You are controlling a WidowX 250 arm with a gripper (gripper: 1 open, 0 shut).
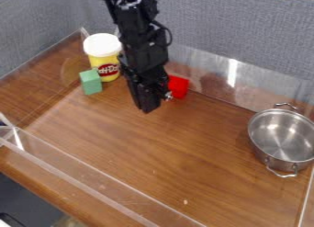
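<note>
My black gripper [149,102] is over the middle back of the wooden table, shut with nothing visible between its fingers. Behind it, partly hidden by the arm, lies a red block [178,86]. To its left stand a green block [90,82] and a yellow tub with a white lid [102,47].
A steel pot [281,139] with two handles stands at the right. The front and middle of the table [147,166] are clear. Clear walls edge the table at the back and front left.
</note>
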